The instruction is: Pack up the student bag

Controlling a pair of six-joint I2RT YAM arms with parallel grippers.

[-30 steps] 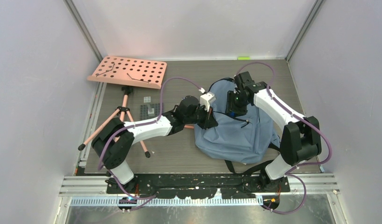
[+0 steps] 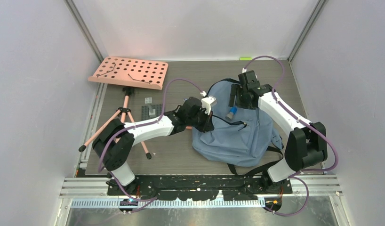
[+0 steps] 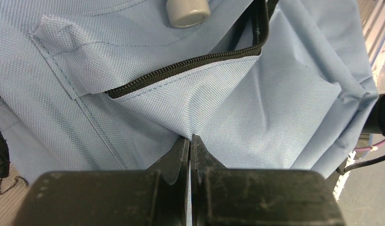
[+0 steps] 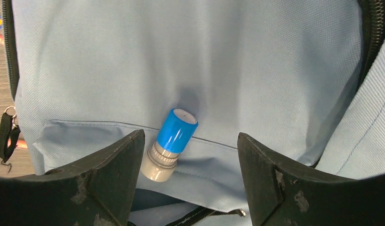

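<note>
The blue-grey student bag (image 2: 237, 139) lies on the table with its dark zipper (image 3: 195, 61) undone. My left gripper is shut on a fold of the bag's cloth just below that zipper. A small glue stick (image 4: 167, 146), blue at one end and pale at the other, rests on the cloth at the bag's opening. Over it stands my right gripper, open, its fingers apart and nothing held. From above, the same glue stick (image 2: 231, 113) shows just in front of the right gripper (image 2: 238, 99). The bag's inside is mostly hidden.
A salmon perforated stand (image 2: 129, 70) on tripod legs occupies the left side. Beside it lies a dark grey block (image 2: 148, 112). The bag's black strap (image 2: 256, 170) trails at the front right. Bare table shows at the back.
The right gripper has risen back and away from the bag's opening, leaving the glue stick in view on the cloth. The left gripper has shifted slightly left, pulling the bag's cloth along.
</note>
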